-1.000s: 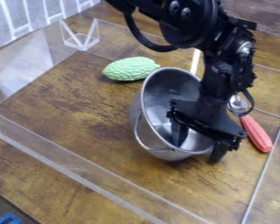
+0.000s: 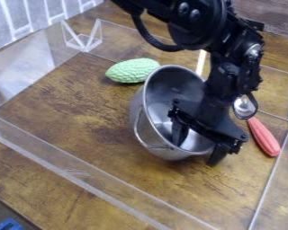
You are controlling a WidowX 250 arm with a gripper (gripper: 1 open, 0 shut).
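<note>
A steel pot point(image 2: 157, 108) lies tilted on the wooden floor of the clear-walled tray, its mouth facing right toward the arm. The black gripper point(image 2: 200, 142) reaches down into and over the pot's lower right side, fingers open and pointing downward. Whether the fingertips touch the pot's wall or rim is hard to tell, as the gripper body hides part of it.
A green bumpy toy point(image 2: 132, 70) lies behind the pot at upper left. A red-handled utensil point(image 2: 265, 137) with a metal head lies at the right. Bare wood point(image 2: 75, 153) fills the left and front, bounded by transparent walls.
The gripper and arm have shifted very slightly left, and the pot's position has changed slightly with them. The other objects are unchanged.
</note>
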